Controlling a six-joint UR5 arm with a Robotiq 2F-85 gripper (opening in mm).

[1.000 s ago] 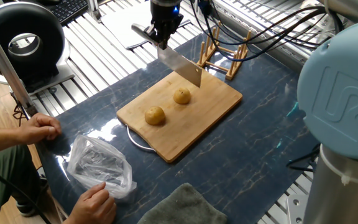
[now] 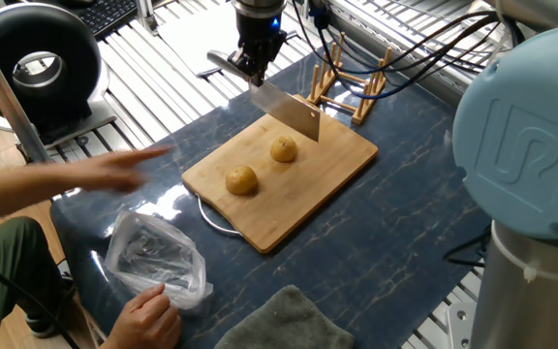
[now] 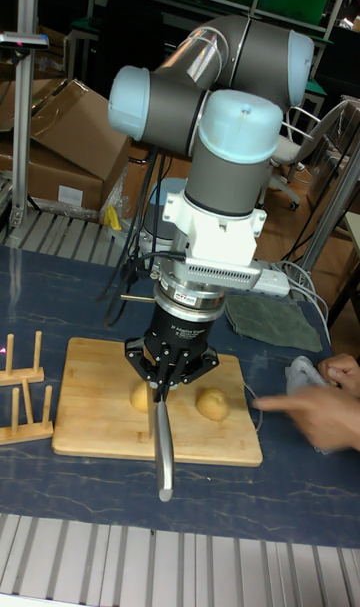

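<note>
My gripper (image 2: 256,79) is shut on a knife, a broad cleaver-like blade (image 2: 287,109) with a metal handle (image 2: 227,64). The knife hangs above the far edge of a wooden cutting board (image 2: 308,184), its blade apart from the board as far as I can tell. On the board sit two rounded yellow-brown pieces, perhaps potato halves: one nearer the middle (image 2: 241,180), the other close to the blade (image 2: 283,148). In the other exterior view the gripper (image 3: 161,389) points down with the knife (image 3: 163,452) seen nearly edge-on, partly covering one piece.
A wooden rack (image 2: 360,89) stands behind the board. A clear plastic bag (image 2: 158,260) and a grey cloth (image 2: 286,323) lie at the front. A person's hand (image 2: 114,173) reaches over the table's left side; their other hand (image 2: 146,318) rests near the bag.
The knife has shifted slightly right and a little lower in my gripper's grasp. The person's upper hand has left the table's edge and stretches right, toward the board. Both yellow-brown pieces stay put.
</note>
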